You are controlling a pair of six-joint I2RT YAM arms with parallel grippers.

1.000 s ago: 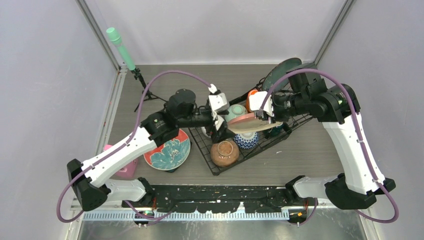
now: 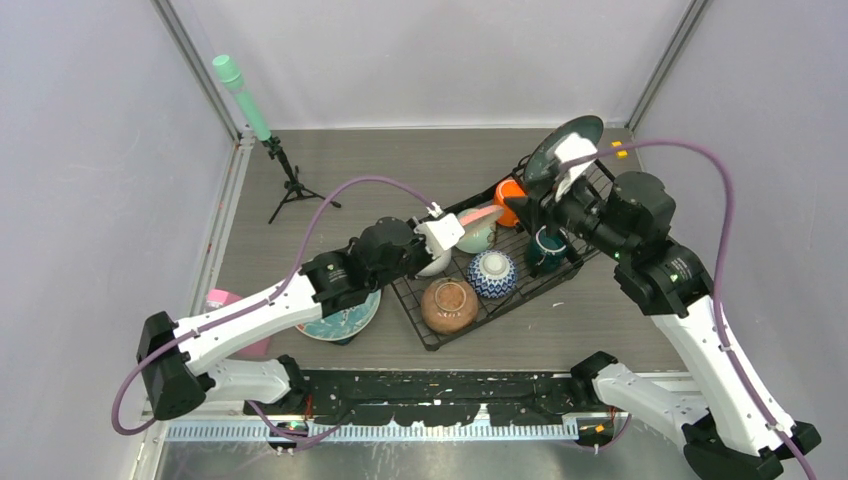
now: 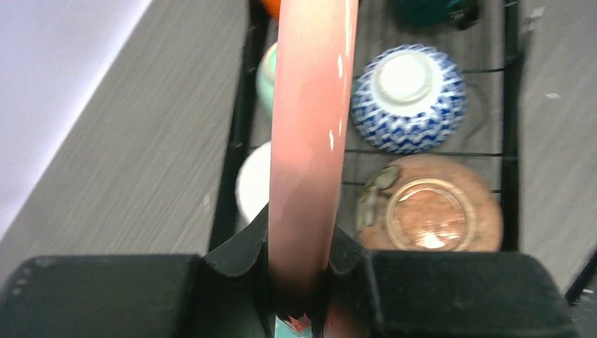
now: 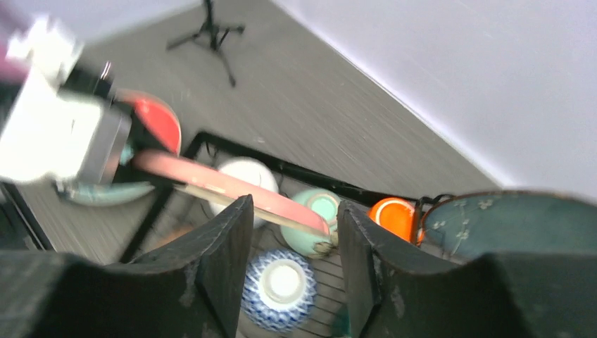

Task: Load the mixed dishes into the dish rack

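Note:
My left gripper is shut on a pink plate (image 3: 310, 134), held upright edge-on above the black dish rack (image 2: 520, 310). My right gripper hangs open over the rack with nothing between its fingers, apart from the plate. In the rack are a brown bowl (image 2: 449, 306), a blue-patterned bowl (image 2: 492, 273), a mint dish (image 4: 320, 204), a white bowl (image 4: 246, 169), an orange mug (image 2: 508, 205), a teal mug (image 2: 548, 250) and a dark green plate (image 4: 528, 222) at the back right.
A turquoise and red plate (image 2: 340, 318) lies left of the rack, beside a pink object (image 2: 225, 298). A tripod with a green tube (image 2: 250, 110) stands at back left. Table space is free behind and right of the rack.
My right gripper has let go of the pink plate and moved away up and to the right. My left gripper has taken hold of it and now holds it edge-on.

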